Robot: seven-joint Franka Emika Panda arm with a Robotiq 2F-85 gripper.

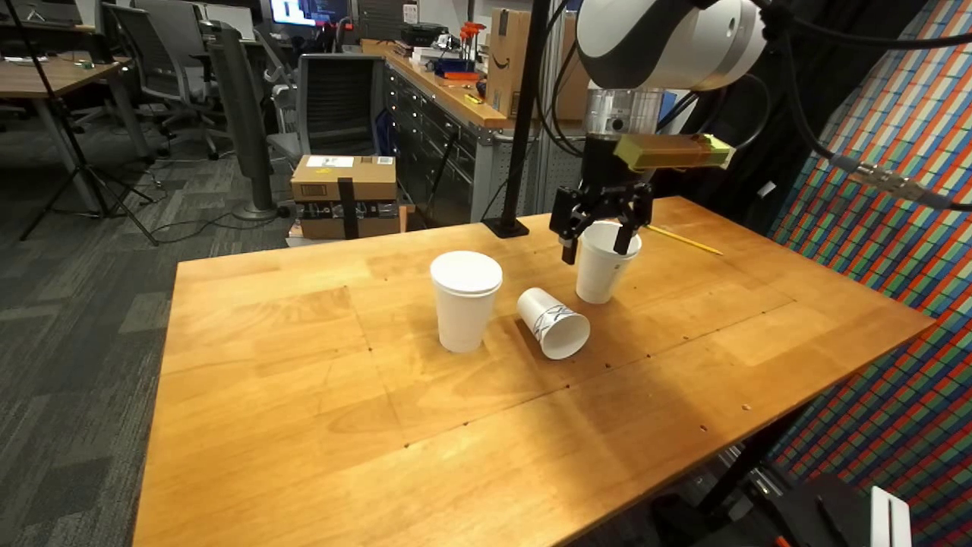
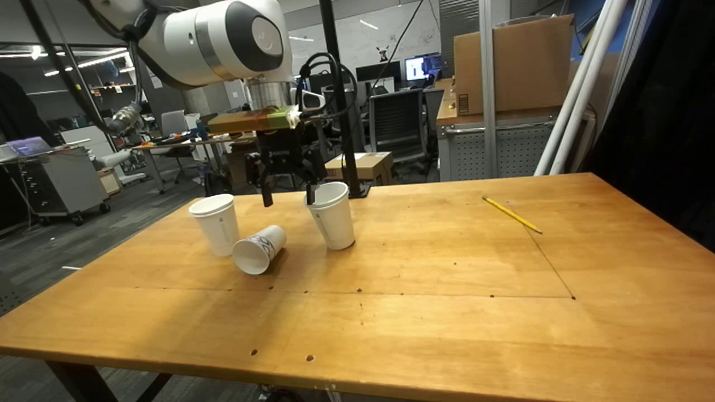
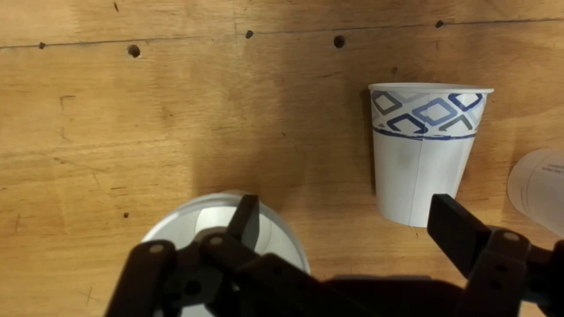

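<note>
My gripper (image 1: 596, 251) is open, its fingers spread wide over the back of the table. One fingertip (image 2: 310, 195) is at the mouth of an upright, lidless white cup (image 2: 333, 218); the other hangs outside it. In the wrist view that open cup (image 3: 288, 237) lies under the left finger, partly hidden, and the space between the fingers shows wood and part of a lying cup. A smaller paper cup (image 3: 423, 158) with a blue diamond band rests on its side nearby. An upright white cup with a lid (image 1: 465, 301) stands beyond the lying one.
A yellow pencil (image 2: 513, 214) lies on the table (image 2: 429, 335), well away from the cups. A black post (image 1: 515, 137) rises at the table's back edge. Wide areas of the tabletop are clear.
</note>
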